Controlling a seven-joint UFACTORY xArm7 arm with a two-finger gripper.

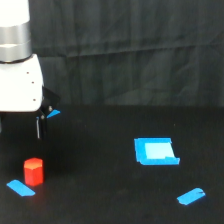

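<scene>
A small red block [34, 172] stands on the dark table at the front left. Above it and slightly behind hangs my white gripper [21, 126], partly cut off by the left edge of the view. Its dark fingers [41, 127] are spread wide apart, and nothing shows between them. The block is clear of the fingertips. To the right of centre lies a blue-bordered square [142, 148] with a white middle, nothing resting on it.
Strips of blue tape lie on the table: a front left strip [19, 188], a front right strip [190, 196] and a strip behind the gripper [54, 113]. Dark curtain [130, 50] hangs at the back. Bare table separates block and square.
</scene>
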